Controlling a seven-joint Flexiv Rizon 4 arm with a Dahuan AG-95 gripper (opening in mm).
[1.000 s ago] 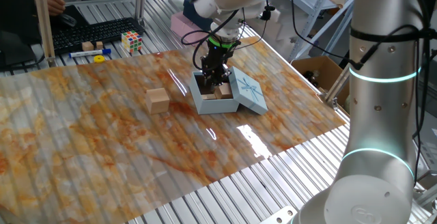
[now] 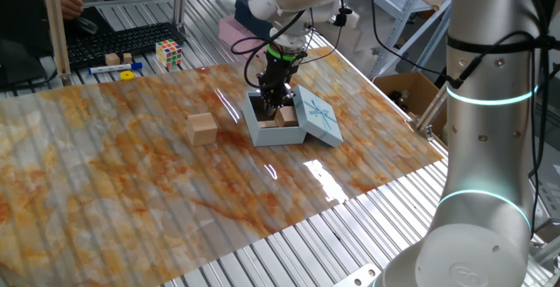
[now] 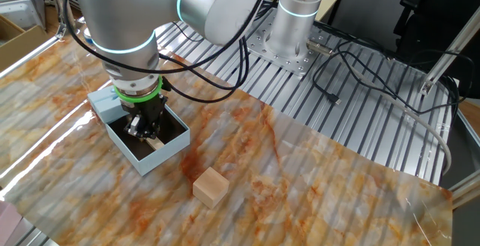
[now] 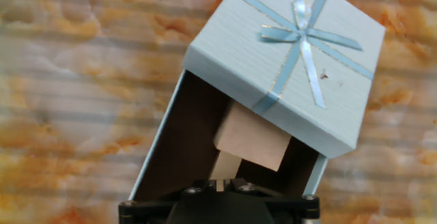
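Note:
The light blue gift box (image 3: 165, 153) stands uncovered on the marbled sheet. Its ribboned lid (image 4: 341, 50) leans tilted against one side and covers part of the opening in the wrist view. Inside the box lie a wooden block (image 4: 254, 136) and a paler wooden strip (image 4: 226, 165), partly under the block. My gripper reaches down into the box, its tips close together at the strip's near end. Whether they hold the strip is unclear. A separate wooden cube (image 3: 211, 187) rests on the sheet outside the box.
A Rubik's cube (image 2: 169, 53), a blue marker (image 2: 115, 68), a yellow ring (image 2: 128, 75) and a keyboard (image 2: 122, 46) sit beyond the sheet's far edge. A pink box (image 2: 234, 33) is behind the gift box. Much of the marbled sheet is bare.
The arm, box, lid and outside cube look the same as before; any shift of the gripper over the box is too slight to make out.

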